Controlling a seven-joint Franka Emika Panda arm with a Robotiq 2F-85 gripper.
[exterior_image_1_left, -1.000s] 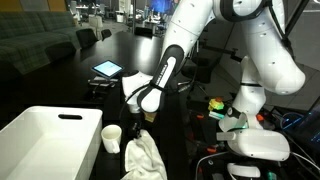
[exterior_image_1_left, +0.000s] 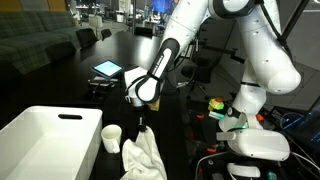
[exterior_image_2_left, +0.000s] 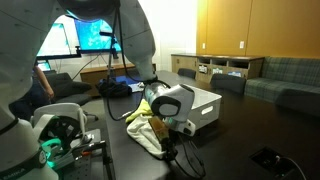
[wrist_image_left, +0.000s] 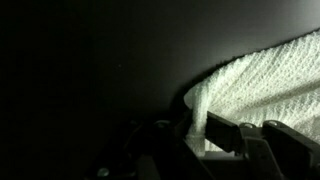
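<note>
A white cloth (exterior_image_1_left: 143, 158) lies loosely on the dark table, its upper end reaching my gripper (exterior_image_1_left: 141, 128). In the wrist view, a gathered fold of the ribbed cloth (wrist_image_left: 262, 88) passes between the fingers, and the gripper is shut on it. Most of the cloth spreads to the right there. From the other side, the gripper (exterior_image_2_left: 168, 153) is low, close to the tabletop, with the cloth (exterior_image_2_left: 143, 134) beside it. The fingertips are dark and small in both exterior views.
A white mug (exterior_image_1_left: 111, 137) stands just left of the gripper, and a large white box (exterior_image_1_left: 48, 147) is farther left. An opening in the table lies behind the arm. Dark table extends to the right of the gripper (exterior_image_2_left: 235, 150) in the second exterior view, with a cable running into an opening in it.
The arm has shifted slightly to the right in exterior view 1, staying low by the cloth's upper end. Mug and box have not moved.
</note>
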